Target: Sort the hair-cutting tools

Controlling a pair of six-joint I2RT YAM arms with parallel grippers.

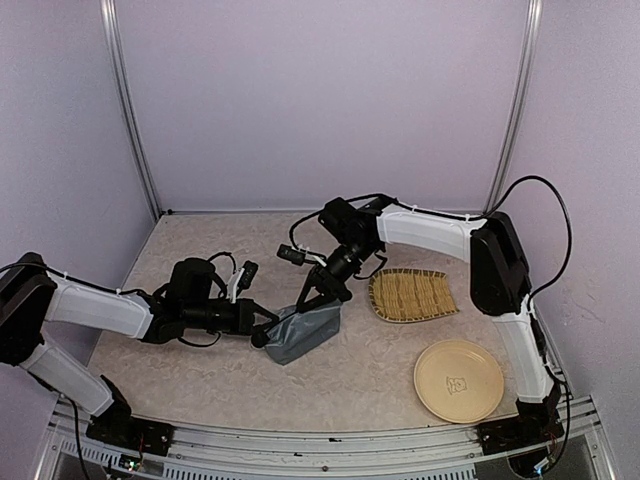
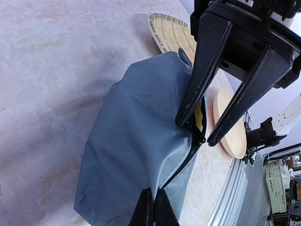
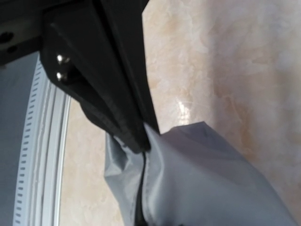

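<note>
A grey zippered pouch (image 1: 300,340) lies on the table between both arms. In the left wrist view, my left gripper is shut on the pouch at the lower end of the black zipper. My right gripper is over the other end, its fingers part open around the zipper opening, where something yellow (image 2: 199,115) shows inside the pouch. In the right wrist view grey fabric gathers at the finger tips; whether they hold it is unclear. The rest of the pouch's contents is hidden.
A woven bamboo tray (image 1: 413,295) is at the back right of the table. A round beige plate (image 1: 480,380) lies at the front right. The front middle and back left of the table are clear.
</note>
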